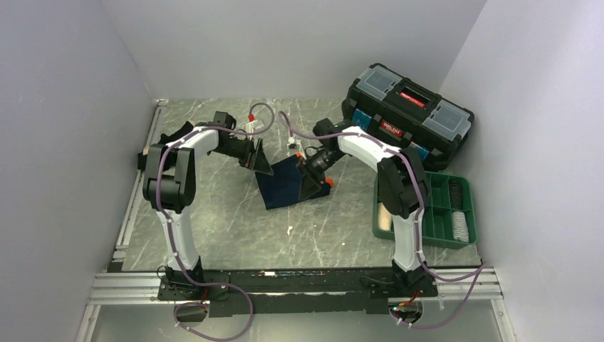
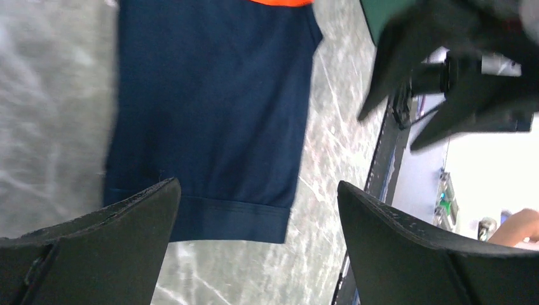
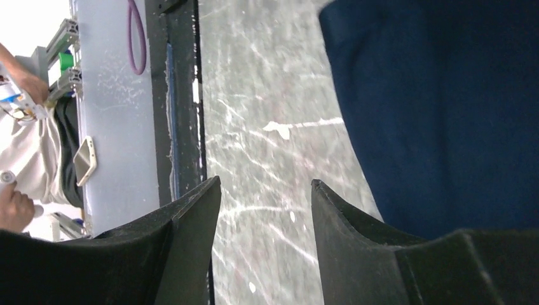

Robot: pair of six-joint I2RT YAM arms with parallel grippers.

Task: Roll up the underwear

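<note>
The navy underwear lies flat on the marble-patterned table, its orange band at the right, mostly hidden by my right arm in the top view. Over the cloth's right part hangs my right gripper, its fingers parted with nothing between them; bare table shows through the gap in the right wrist view. My left gripper is open above the upper left corner. In the left wrist view the underwear spreads beyond the wide-apart fingers, a hemmed edge facing them.
A green divided box with several rolled cloths stands at the right. Behind it sits a black toolbox. Dark items lie at the far left. Free table stretches in front of the cloth.
</note>
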